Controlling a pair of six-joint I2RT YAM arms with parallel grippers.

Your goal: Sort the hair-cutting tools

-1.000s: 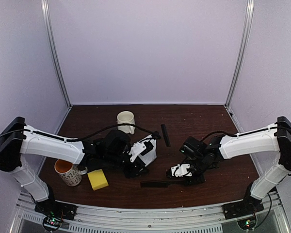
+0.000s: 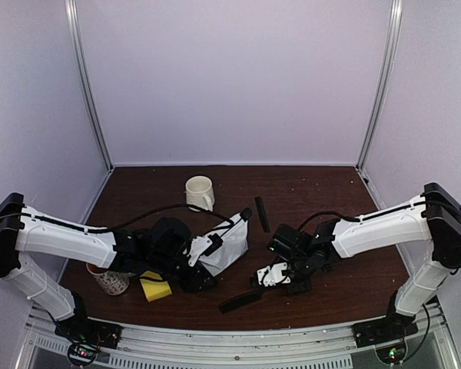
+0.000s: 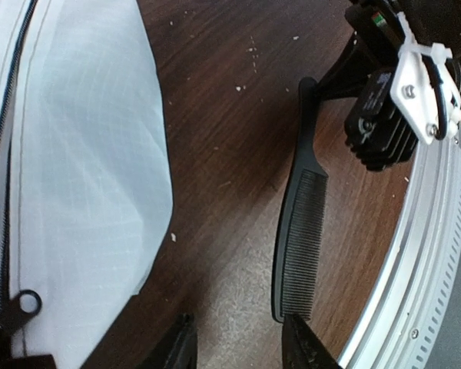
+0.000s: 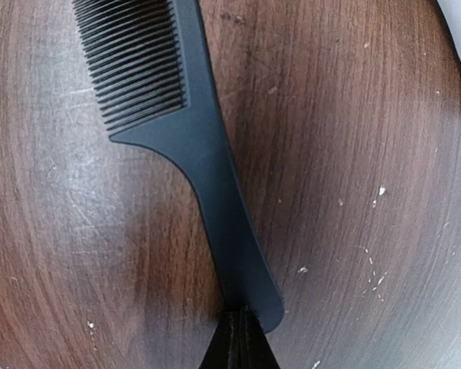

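Observation:
A black comb (image 4: 207, 161) lies flat on the dark table, its toothed end (image 2: 238, 301) towards the left arm. My right gripper is shut at the handle's rounded end; the fingertips meet against the handle's edge, with nothing between them. Seen in the left wrist view, the comb (image 3: 298, 238) stretches from the right gripper towards my left gripper, whose fingers are apart and empty. A white zippered pouch (image 3: 92, 146) fills the left side there. Farther back on the table is another slim black piece (image 2: 262, 214), too small to identify.
A white mug (image 2: 200, 191) stands at the back. On the left, a patterned mug (image 2: 112, 282) and a yellow sponge (image 2: 156, 290) are partly covered by the left arm. Clear wood lies at the back right; a metal rail (image 2: 238, 338) edges the front.
The right gripper went from open around the handle's end to shut against its edge. My right gripper missed the comb: its fingers came together without catching the handle between them. The comb has turned, its toothed end swinging towards the front. The left arm has moved left and forward.

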